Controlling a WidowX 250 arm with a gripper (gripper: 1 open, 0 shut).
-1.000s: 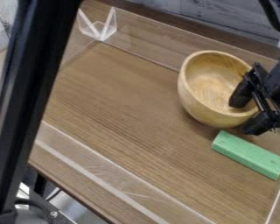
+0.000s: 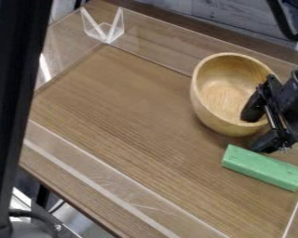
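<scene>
A wooden bowl [image 2: 219, 88] sits at the back right of the tabletop. My black gripper [image 2: 259, 125] reaches in from the right edge, open, with its fingers at the bowl's right side, one over the rim and one outside it, low near the table. A green block [image 2: 260, 167] lies just in front of the bowl, below the gripper.
The wooden table [image 2: 127, 139] is clear on the left and middle. A clear angular holder [image 2: 101, 28] is at the back left. A black frame post runs down the left side, and a grey wall stands behind.
The gripper has shifted slightly down toward the green block. The bowl and block look almost unmoved.
</scene>
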